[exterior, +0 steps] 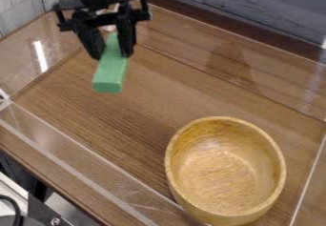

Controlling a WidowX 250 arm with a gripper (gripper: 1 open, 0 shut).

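My black gripper (111,41) is in the upper left of the camera view, high over the wooden table (140,125), shut on a green block (110,75) that hangs below its fingers.
A large pale yellow bowl (226,170) fills the lower right. The middle of the table is clear. A wall and table edge run along the back, and dark cables lie at the lower left beyond the table edge.
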